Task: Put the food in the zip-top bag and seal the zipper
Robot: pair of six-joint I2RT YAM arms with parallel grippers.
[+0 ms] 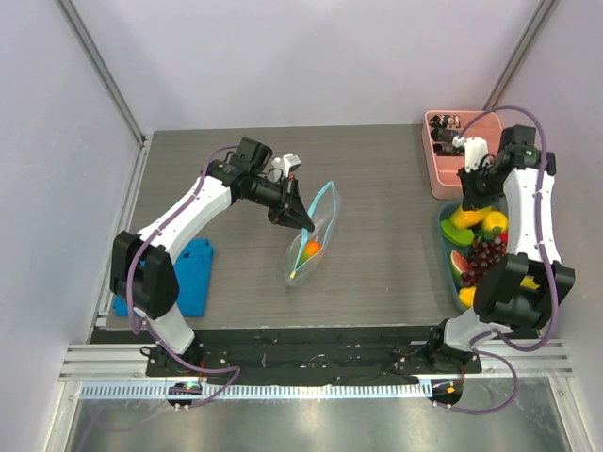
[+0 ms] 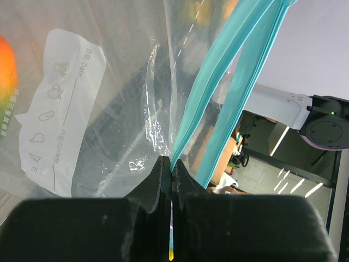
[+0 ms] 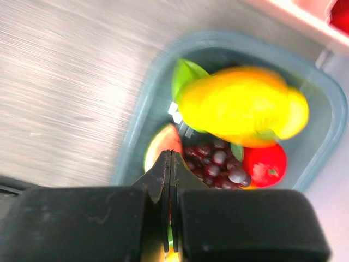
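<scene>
The zip top bag [image 1: 320, 235] stands on the table with an orange item [image 1: 311, 250] inside. My left gripper is shut on its cyan zipper edge [image 2: 196, 95], holding the bag up. At the right end, a teal basket [image 3: 142, 98] holds yellow fruit [image 3: 234, 103], red grapes [image 3: 215, 166], a watermelon slice [image 3: 158, 143] and a red tomato [image 3: 264, 166]. My right gripper is shut above this basket, with nothing seen between its fingers; the wrist view is blurred.
A pink divided bin [image 1: 492, 129] sits behind the basket. Blue cloths [image 1: 193, 278] lie at the table's left front. The middle-right of the table [image 1: 386, 254] is clear.
</scene>
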